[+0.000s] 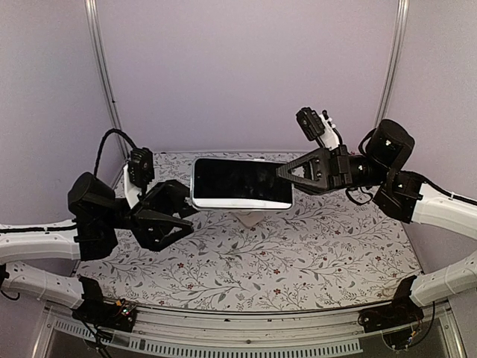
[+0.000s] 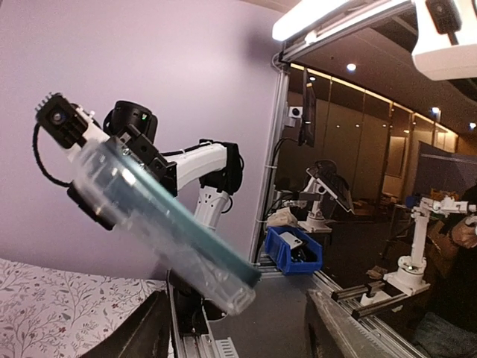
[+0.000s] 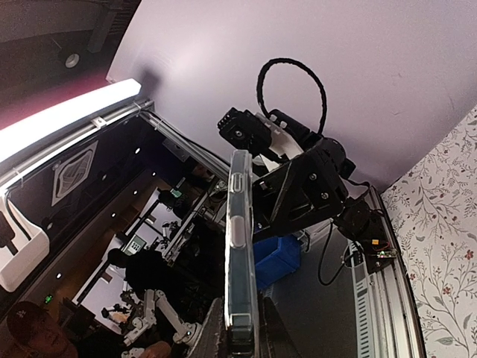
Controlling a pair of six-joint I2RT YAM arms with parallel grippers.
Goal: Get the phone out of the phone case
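The phone (image 1: 242, 180), dark screen up, is held in the air in the top view. Clear casing (image 3: 240, 261) wraps its edge in the right wrist view, and the left wrist view shows the see-through case (image 2: 160, 216) tilted, slightly blurred. My right gripper (image 1: 283, 173) is shut on the cased phone at its right end. Close by the opposite end, my left gripper (image 1: 189, 213) stands open; its fingers (image 2: 149, 328) show well apart with nothing between them.
On the flowered table, a beige flat object (image 1: 250, 218) lies mostly hidden under the held phone. The front of the table (image 1: 246, 276) is clear. A blue bin (image 2: 293, 251) stands off beyond the table.
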